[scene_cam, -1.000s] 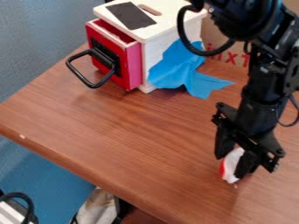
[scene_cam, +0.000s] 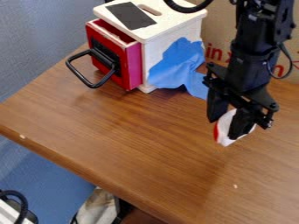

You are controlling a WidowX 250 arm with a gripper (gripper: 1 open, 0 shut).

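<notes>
My black gripper (scene_cam: 239, 109) hangs over the right side of the wooden table, pointing down, with a small white and red object (scene_cam: 226, 132) between its fingers, partly hidden behind them. A red box (scene_cam: 128, 66) with a black loop handle (scene_cam: 77, 71) and a white top (scene_cam: 152, 22) stands at the back left. A blue cloth (scene_cam: 176, 64) lies against its right side.
A cardboard box (scene_cam: 212, 31) stands behind the arm. The front and middle of the table (scene_cam: 117, 140) are bare. The table's left edge drops to a blue floor, where some dark and pale items lie.
My gripper has moved up the view, toward the back of the table, carrying the white and red object. The red box and the cloth look unchanged.
</notes>
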